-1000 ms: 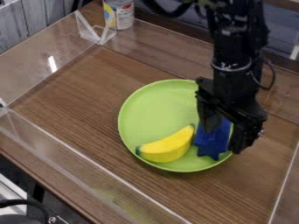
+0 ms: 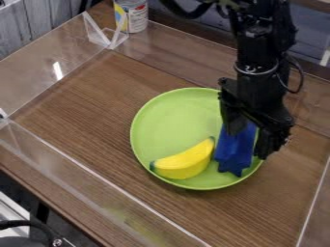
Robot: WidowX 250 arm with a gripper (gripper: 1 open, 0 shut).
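Note:
A black robot gripper [image 2: 250,123] reaches down from the top right over a green plate [image 2: 165,123]. It is open, its fingers around the upper part of a blue object [image 2: 234,154] on the plate's right side, partly hidden by the gripper. A yellow banana [image 2: 183,158] lies on the plate's lower left, left of the blue object.
A can [image 2: 130,15] stands at the top left, beside a small white item. The wooden table [image 2: 77,116] is clear left of the plate. Dark cables lie at the bottom left corner.
The gripper has shifted slightly over the blue object; the plate and banana look unchanged.

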